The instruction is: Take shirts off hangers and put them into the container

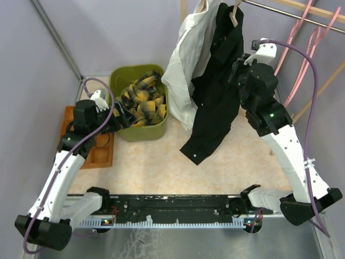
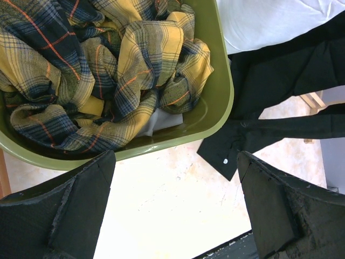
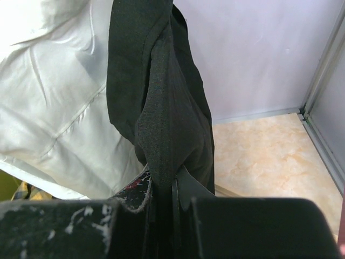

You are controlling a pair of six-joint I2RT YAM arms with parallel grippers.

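Note:
A black shirt (image 1: 214, 100) hangs from a wooden hanger (image 1: 234, 15) at the rail, its lower end trailing onto the table. My right gripper (image 1: 237, 69) is shut on the shirt's side. Black cloth (image 3: 161, 124) runs down between its fingers in the right wrist view. Over at the green bin, my left gripper stands open with nothing between its fingers. In the left wrist view, the shirt's buttoned end (image 2: 223, 154) lies beyond the right finger.
A white garment (image 1: 186, 59) hangs left of the shirt. The green bin (image 1: 143, 133) holds yellow plaid cloth. A brown wooden tray (image 1: 102, 156) sits left of it. Pink hangers (image 1: 302, 59) hang at the right. The table's front middle is clear.

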